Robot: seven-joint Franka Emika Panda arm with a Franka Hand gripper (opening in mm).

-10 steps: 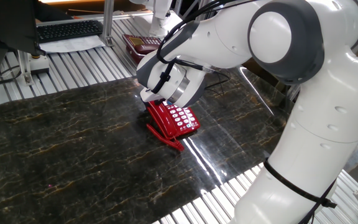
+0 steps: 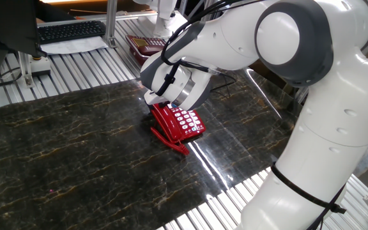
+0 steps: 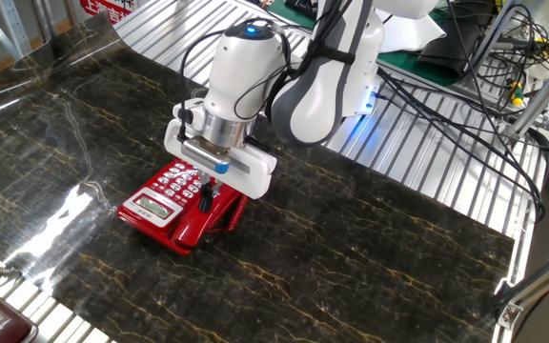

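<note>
A red desk telephone (image 3: 174, 199) with white keys and a small display rests on the dark marbled sheet. Its red handset (image 2: 170, 142) lies off the body, close along one side. My gripper (image 3: 207, 204) is pointed down over the phone, its dark fingertips low beside the keypad, at the cradle side. The fingers appear close together near the middle of the hand, and nothing shows between them. Whether the tips touch the phone is unclear. In exterior view 1 the hand covers the phone's upper end and the fingers are hidden.
A second, dark red phone (image 2: 147, 46) stands on the slatted table behind the sheet. A keyboard (image 2: 71, 30) and papers lie at the far left. Loose cables (image 3: 465, 133) run across the slats at right. Much of the marbled sheet (image 2: 56, 160) is bare.
</note>
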